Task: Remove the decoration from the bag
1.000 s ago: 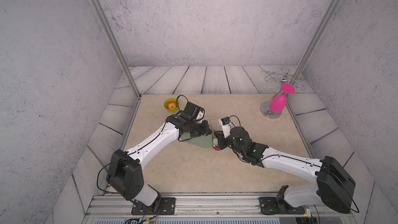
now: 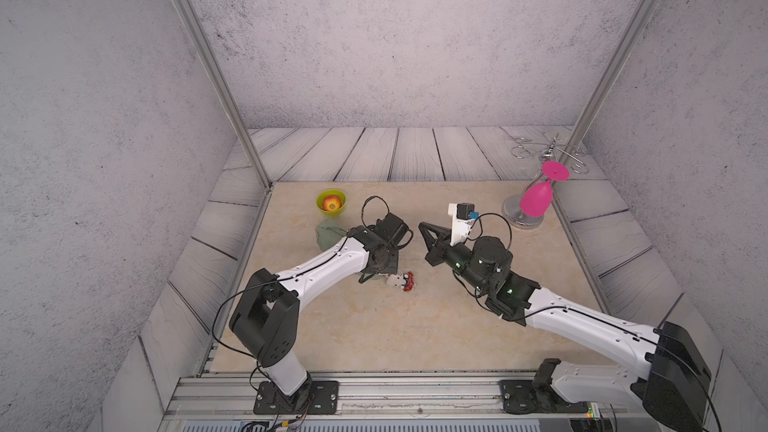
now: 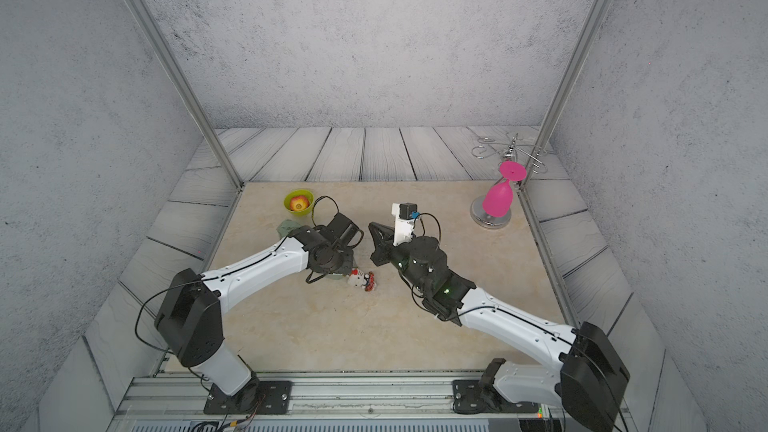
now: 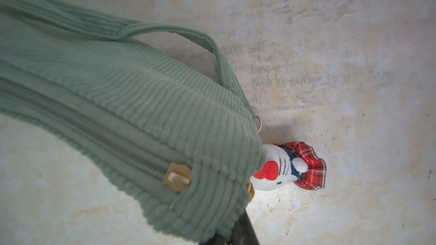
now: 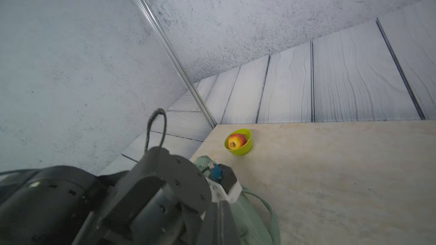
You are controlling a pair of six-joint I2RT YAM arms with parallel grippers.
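Note:
The green corduroy bag [image 4: 149,95] fills much of the left wrist view, its zipper pull near the lower end. My left gripper is shut on that end, its fingers mostly hidden by the cloth. The decoration, a white plush figure [image 4: 272,174] with a red bow and red plaid skirt, is at the bag's end. A bit of its gold clip [image 4: 250,189] shows by the bag's edge; how it is fastened is hidden. My right gripper is shut with nothing between its fingers, apart from the figure and beyond its right side in the top views.
A lime bowl [image 2: 321,209] with an apple [image 2: 332,203] stands at the back left. At the back right is a metal rack [image 2: 524,217] carrying a pink goblet [image 2: 537,199]. The front of the table is clear.
The fingers of my right gripper closed at the bag's end without catching the gold ring. My right gripper has left the gold ring, moving up and away from the bag. The plush figure now shows clear of it. The left arm has turned, and the bag has swung with it.

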